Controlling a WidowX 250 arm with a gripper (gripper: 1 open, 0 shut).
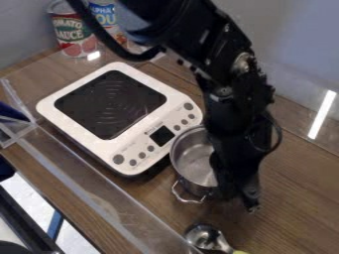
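A steel pot (pixel 193 159) with a side handle sits on the wooden counter, just right of a white induction cooker (pixel 121 116) with a black top. My black gripper (pixel 243 194) points down at the pot's right side, low over the counter, partly covering the pot. It looks shut, though its fingertips are dark and hard to make out; nothing shows held between them.
A steel ladle (pixel 203 236) with a yellow part lies at the front. Tomato sauce can (pixel 71 35) and another can stand at the back left. A clear plastic edge runs along the left front. The counter at the right is clear.
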